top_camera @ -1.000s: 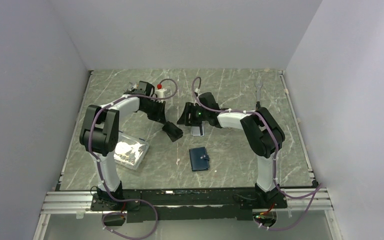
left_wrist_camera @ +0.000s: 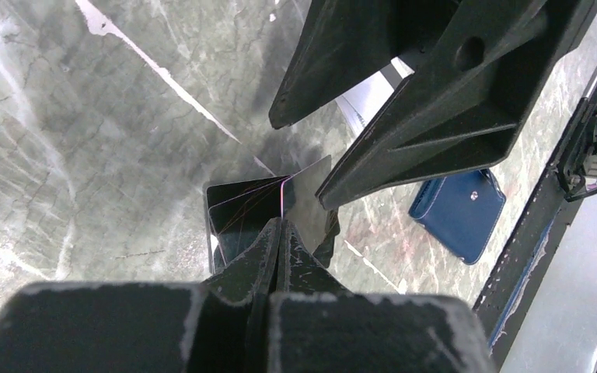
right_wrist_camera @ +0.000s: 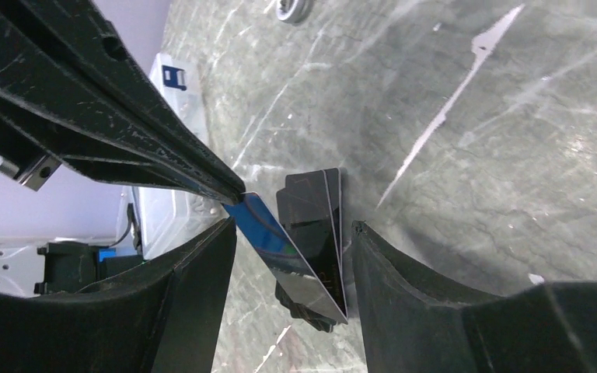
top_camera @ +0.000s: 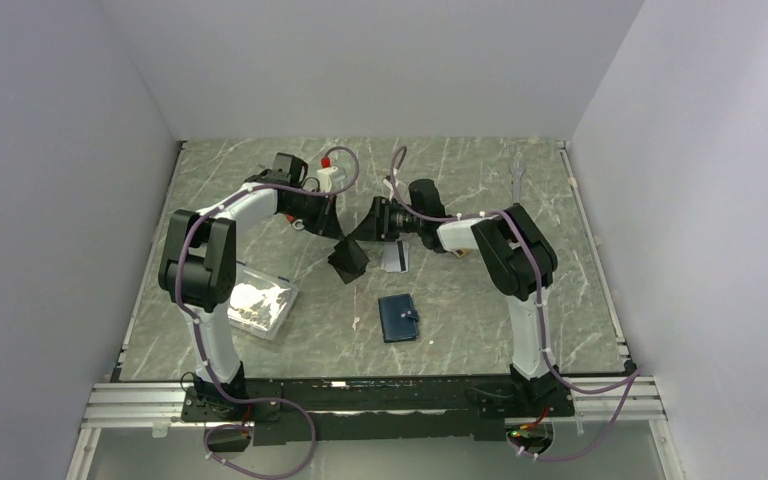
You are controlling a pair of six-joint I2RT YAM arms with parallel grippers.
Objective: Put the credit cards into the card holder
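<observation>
My left gripper is shut on one thin card by its edge; the right wrist view shows its bluish, glossy face. Behind and below the raised card lie several black cards (right_wrist_camera: 311, 203), fanned on the table. Open, my right gripper is close by, and its fingers stand either side of the held card in the right wrist view, apparently not touching it. A dark blue snap-closed card holder (top_camera: 398, 318) lies nearer the front edge. White cards with a dark stripe (top_camera: 394, 257) rest beneath the right gripper.
A clear plastic box (top_camera: 262, 302) stands at the left beside the left arm. Toward the back right lies a wrench (top_camera: 517, 175). Bare table surrounds the card holder, and both grippers are crowded close together.
The left gripper moved slightly right and up, and the card at its tips now stands raised from the pile. My right gripper shifted a little left and back.
</observation>
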